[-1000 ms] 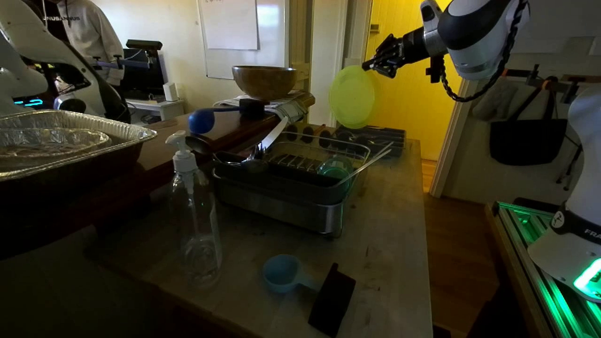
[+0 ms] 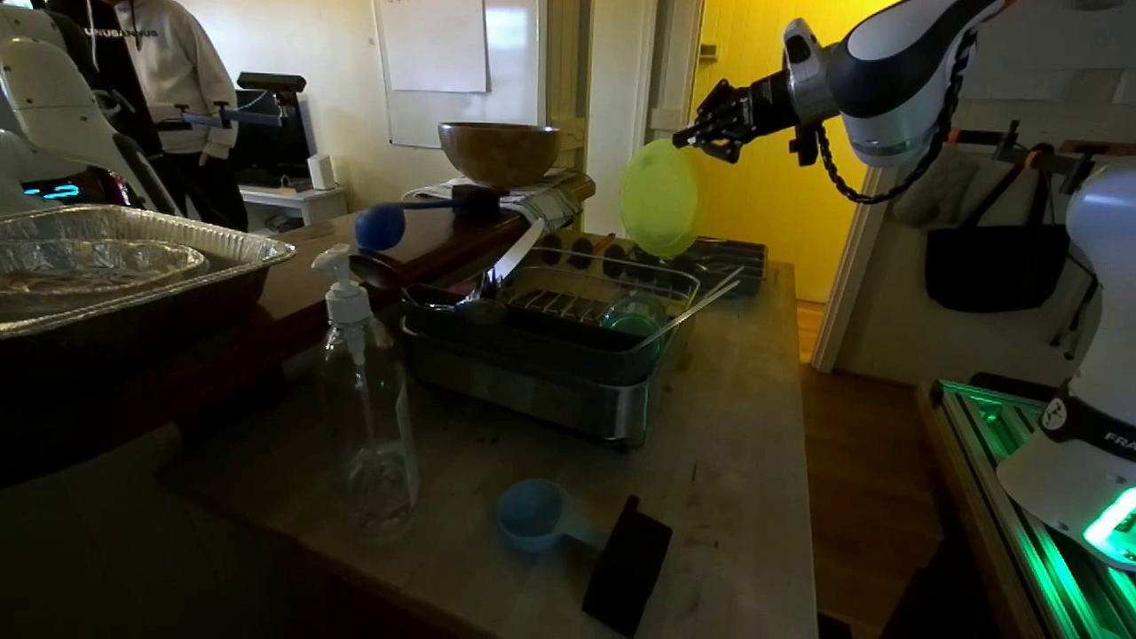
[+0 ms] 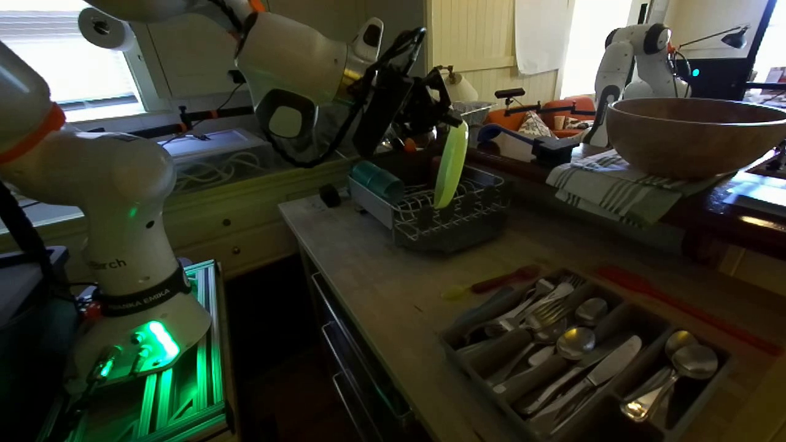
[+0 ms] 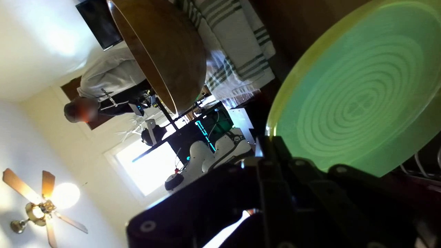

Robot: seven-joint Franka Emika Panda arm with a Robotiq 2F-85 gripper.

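A yellow-green plate hangs tilted on edge in the air, its rim pinched by my gripper. In exterior view 2 the plate appears nearly edge-on, over the dish rack, with the gripper at its upper edge. Close up in the wrist view, the ringed face of the plate fills the right side; its near rim meets the fingertips of my gripper, which is shut on it. From exterior view 1 the rack stands below and nearer the camera than the plate.
In the rack lies a teal cup, and chopsticks stick out of it. A cutlery tray, a wooden bowl on a striped towel, a pump bottle and a blue scoop stand around. Bare counter lies right of the rack.
In exterior view 1 the gripper and plate have moved slightly lower and to the left, and the plate looks a little narrower. The other robot arm at the far left has moved too.
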